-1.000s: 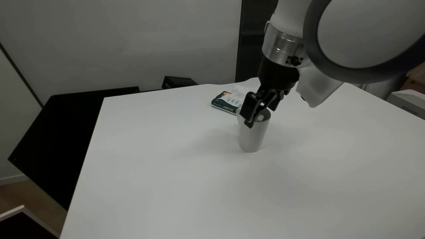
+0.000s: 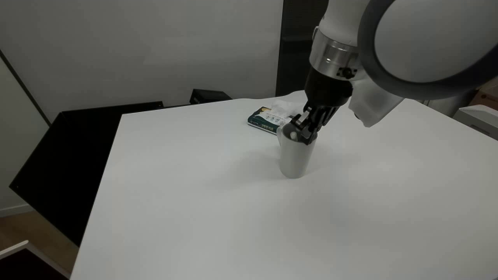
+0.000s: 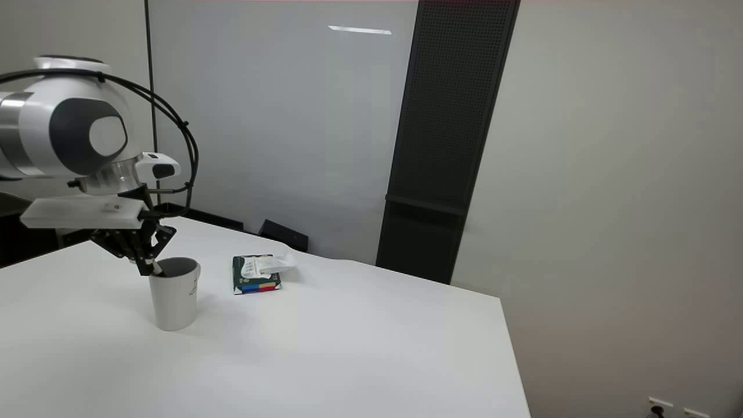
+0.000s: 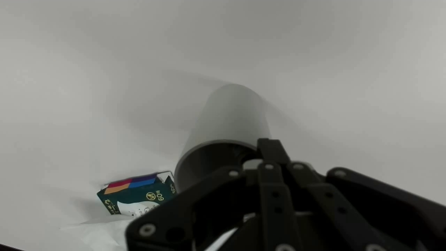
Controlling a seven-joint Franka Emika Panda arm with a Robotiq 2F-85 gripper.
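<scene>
A pale cup (image 2: 295, 158) stands upright on the white table, its mouth up; in the second exterior view the cup (image 3: 174, 304) shows a small dark mark near its handle side. A small white object (image 2: 293, 135) with a rounded end shows inside the mouth. My gripper (image 2: 305, 133) is shut at the cup's rim, seemingly on that white object. In the wrist view, the white object (image 4: 252, 164) shows beside the closed fingers (image 4: 271, 151), which hide most of it. Whether the fingers also touch the rim cannot be told.
Behind the cup lies a green tissue pack (image 3: 256, 274) with a white tissue sticking out, close to the cup in the wrist view. Elsewhere the white table (image 2: 186, 210) is mostly bare. A black box (image 3: 283, 235) sits past the back edge.
The fingers were spread apart over the cup and have come together at the rim. The white object's end has shifted left within the mouth. The cup has stayed in place.
</scene>
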